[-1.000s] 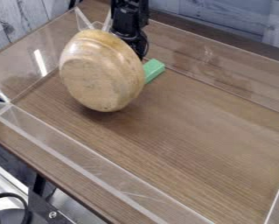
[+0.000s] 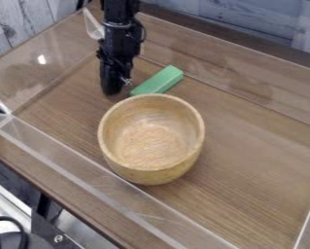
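A large tan wooden bowl [image 2: 151, 156] rests upright on the wooden table [image 2: 235, 195], in the middle of the view. Behind it and a little to the right lies a green rectangular block [image 2: 158, 83]. My black gripper [image 2: 112, 86] is low over the table at the upper left of the bowl, left of the green block. It is shut, with nothing visible between its fingers, though the tips are dark and small.
The table's left edge runs down the left side, with black cables [image 2: 4, 233] at the lower left. The right half of the table is clear, with a wall along the back right.
The bowl has gone from raised and tipped on its side to resting upright lower in the view. My gripper has moved down and left, away from the bowl and green block.
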